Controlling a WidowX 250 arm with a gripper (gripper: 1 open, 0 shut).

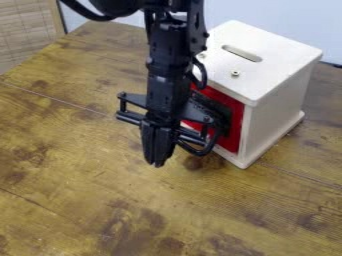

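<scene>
The black gripper (pixel 158 145) points down in front of a white box (pixel 273 100) with a red front panel (pixel 230 141). Its fingertips are close together and shut, hanging a little above the wooden table, with nothing visible between them. The arm and gripper body cover much of the red panel's left part, so it is unclear whether they touch it.
The wooden table (pixel 74 185) is clear to the left and in the foreground. A slot and small knobs are on the box's top. A pale wall stands behind, and a woven blind (pixel 23 25) is at the top left.
</scene>
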